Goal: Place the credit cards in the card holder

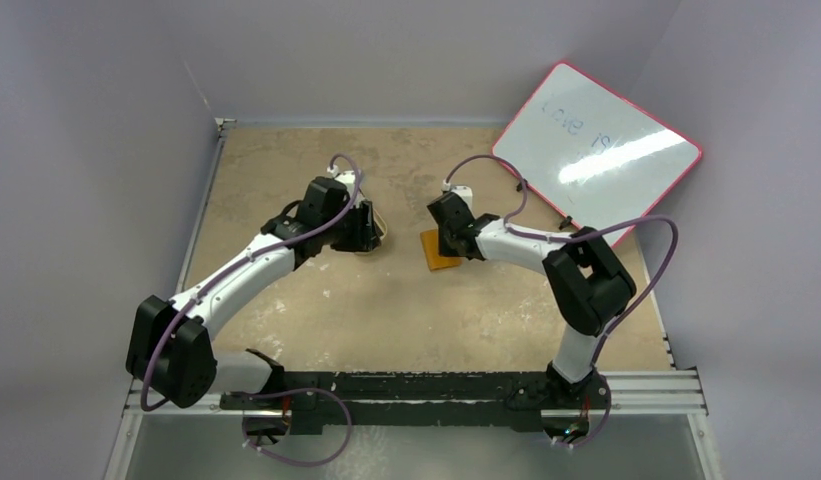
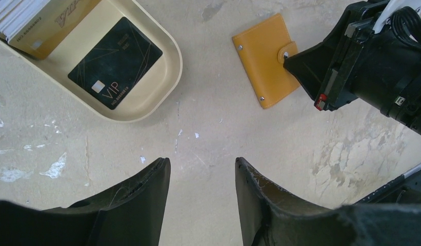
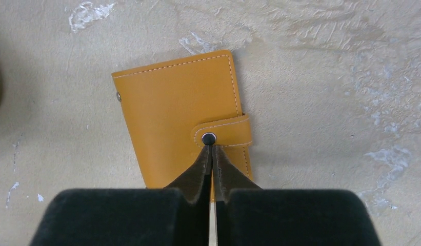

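The tan leather card holder [image 3: 172,113] lies closed on the table, its strap [image 3: 226,132] snapped over the right edge. My right gripper is shut with nothing between its fingers, its tips at the strap's snap button. Whether they press on the button I cannot tell. In the left wrist view a black VIP card [image 2: 116,61] lies flat in a cream tray [image 2: 172,77], beside a stack of cards with a gold VIP card [image 2: 49,25] in front. My left gripper stands open and empty, with bare table visible between its fingers.
A whiteboard [image 1: 606,140] with a red rim takes up the back right of the table. Bare table [image 1: 386,310] lies in front of the tray and card holder.
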